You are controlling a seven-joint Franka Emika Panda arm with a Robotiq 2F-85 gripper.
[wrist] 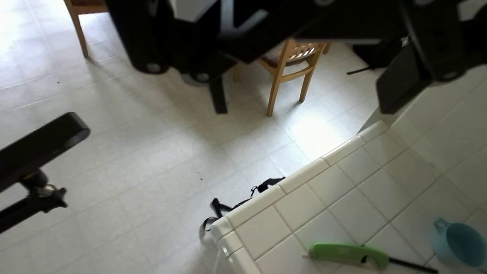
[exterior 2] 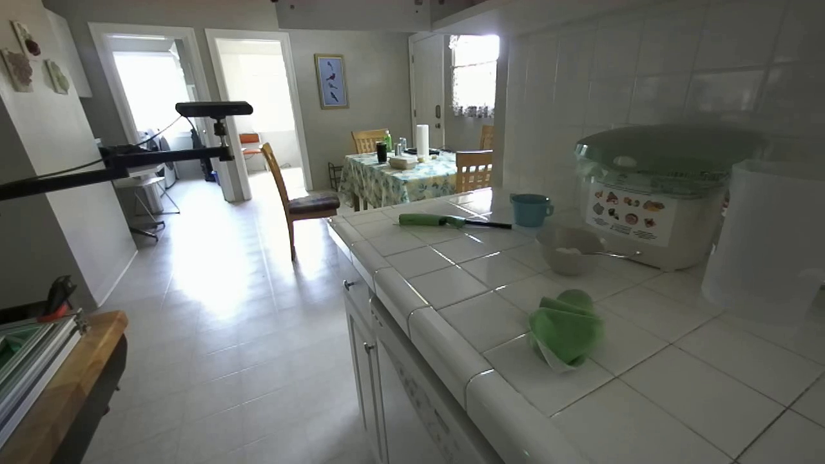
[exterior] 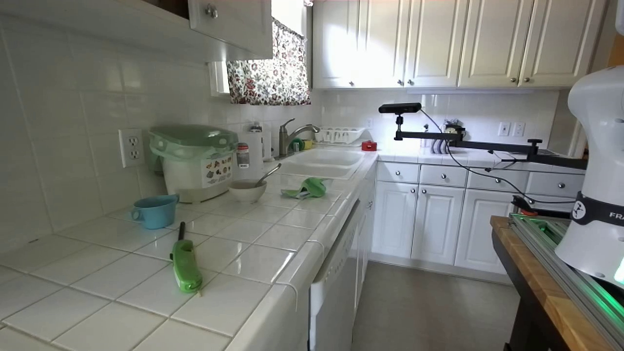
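At the top of the wrist view my gripper is open, its two dark fingers wide apart and only floor and a chair showing behind the gap. Below it, on the white tiled counter, lies a green lighter (wrist: 349, 255) with a black stem. A blue cup (exterior: 155, 211) stands upright near the wall, beside the stem's tip. Farther along sits a whitish bowl (exterior: 247, 190) with a spoon (exterior: 269, 173) leaning in it. A crumpled green cloth (exterior 2: 568, 328) rests near the counter's front edge. Neither exterior view shows the gripper.
Against the wall stand a pale bin with a green lid (exterior: 194, 161) and a white container (exterior 2: 764, 240). The sink (exterior: 324, 161) lies beyond the cloth. A camera on a black boom (exterior: 468, 143) reaches over the floor. Bare tiles surround the lighter.
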